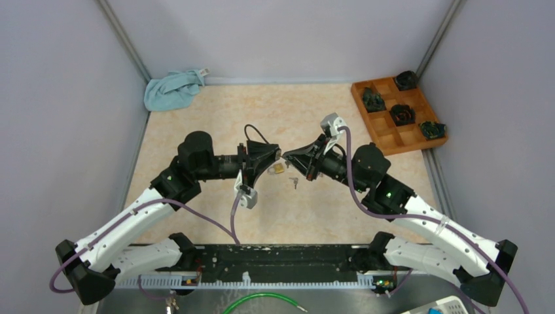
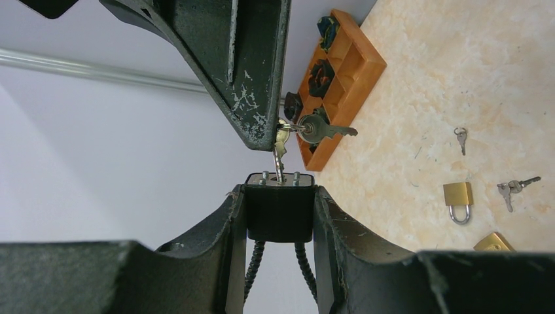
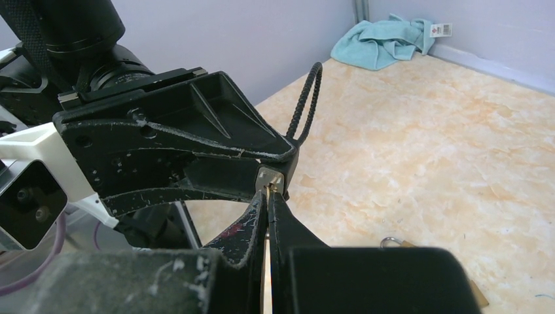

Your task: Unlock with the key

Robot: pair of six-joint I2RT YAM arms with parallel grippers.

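Observation:
A black lock (image 2: 279,212) with a black braided cable shackle sits between the fingers of my left gripper (image 1: 278,156), its metal keyhole face (image 3: 269,176) toward the right arm. My right gripper (image 1: 286,157) is shut on a small silver key (image 2: 279,163), most of whose head is covered by the fingers. The key's tip meets the keyhole face; how deep it goes in cannot be told. Beside my right gripper's fingertip, a ring carries another key (image 2: 321,129), hanging free. Both grippers are held above the table, tip to tip.
Below lie a brass padlock (image 2: 458,194), a second brass lock (image 2: 494,243), a lone key (image 2: 461,139) and a small bunch of keys (image 2: 515,186). An orange divided tray (image 1: 386,140) stands back right, a blue towel (image 1: 171,93) back left. The back of the table is clear between the towel and the tray.

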